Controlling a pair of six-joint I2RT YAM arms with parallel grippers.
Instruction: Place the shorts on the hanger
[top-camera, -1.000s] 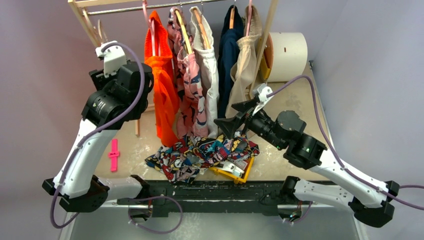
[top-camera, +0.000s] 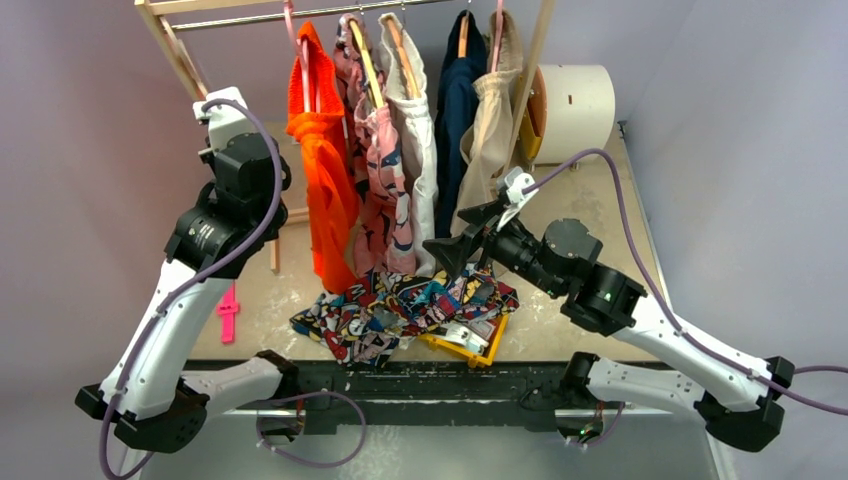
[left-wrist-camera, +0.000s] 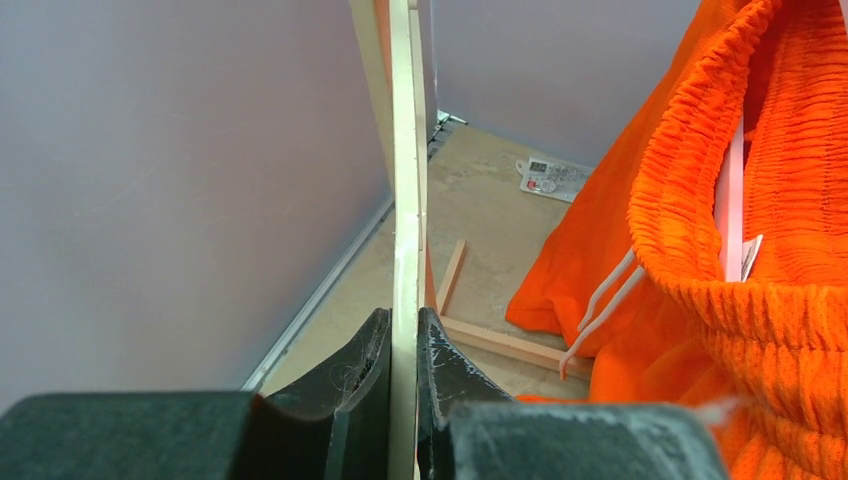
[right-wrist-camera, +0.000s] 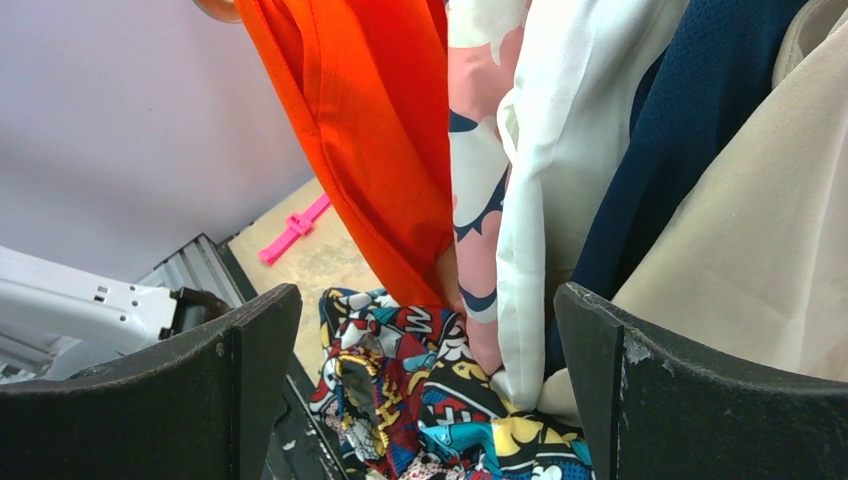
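In the left wrist view, a pale wooden hanger (left-wrist-camera: 405, 210) runs upright, edge-on, between the pads of my left gripper, which is shut on it. From the top, that gripper's tips are hidden behind its own arm, below the left end of the rail. The multicoloured comic-print shorts (top-camera: 365, 312) lie crumpled on the table near its front edge. Above their right part is my right gripper (top-camera: 454, 233), its fingers apart and empty. The right wrist view shows the shorts (right-wrist-camera: 395, 375) lower down, clear of both fingers.
Orange shorts (top-camera: 325, 190) hang just right of the left gripper, with pink patterned, white, navy and beige garments farther along the rail (top-camera: 240, 20). A yellow tray (top-camera: 495, 342) sits partly under the print shorts. A pink strip with a short crosspiece (top-camera: 228, 312) lies at left.
The left gripper, spread about a second ago, has closed on the hanger and shifted slightly left. My right gripper has drifted a little left. The print shorts have not moved.
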